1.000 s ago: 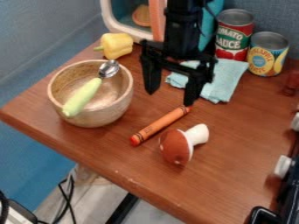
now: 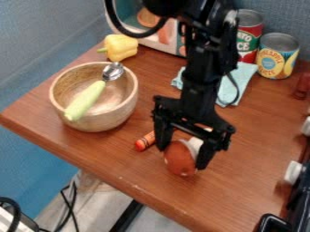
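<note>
My black gripper (image 2: 182,143) is low over the table, its fingers around a toy mushroom (image 2: 179,159) with a brown cap and white stem. Whether the fingers press on it or are still apart from it is hard to tell. An orange crayon (image 2: 144,141) lies just left of it, mostly hidden behind the gripper.
A bowl (image 2: 63,92) with a green-handled scoop (image 2: 83,101) sits left. Behind are a yellow object (image 2: 119,47), cans (image 2: 277,57) and a light blue cloth (image 2: 235,85). The wooden table's front-left (image 2: 72,136) is clear; black equipment (image 2: 291,199) lines the right edge.
My gripper has come down and toward the viewer, from over the cloth to around the mushroom, now covering much of the crayon.
</note>
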